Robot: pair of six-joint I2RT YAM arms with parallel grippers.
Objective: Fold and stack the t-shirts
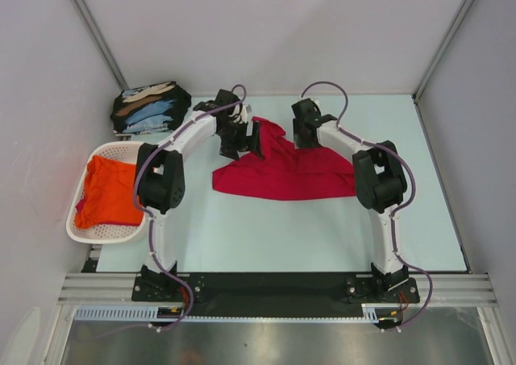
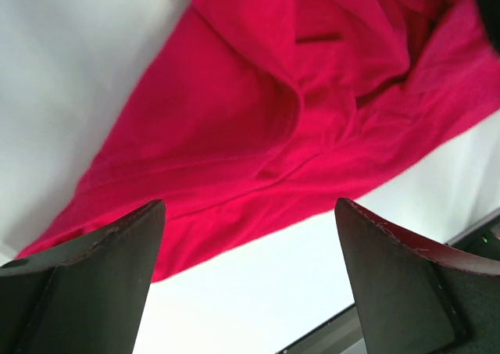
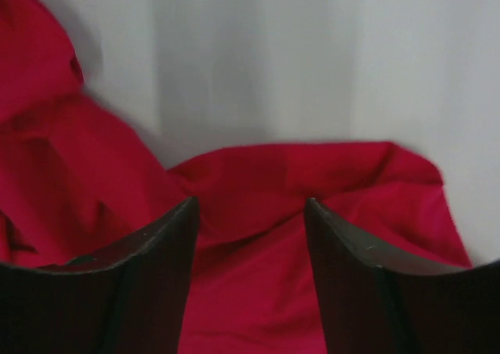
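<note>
A red t-shirt [image 1: 282, 182] lies crumpled across the middle of the table, with folds and a bunched part reaching toward the back. My left gripper [image 1: 251, 139] is over its left part; in the left wrist view the fingers [image 2: 105, 280] stand wide apart, with red cloth below and nothing held. Over the shirt's back edge is my right gripper [image 1: 303, 143]. Its fingers [image 3: 148, 284] are part open in the right wrist view, red cloth beneath and between them in the picture; whether they touch it cannot be told.
A stack of folded dark, brown and blue shirts [image 1: 150, 107] sits at the back left. Before it, a white basket [image 1: 105, 234] holds orange cloth [image 1: 109, 188]. Clear table [image 1: 266, 232] lies in front of the red shirt and at the right.
</note>
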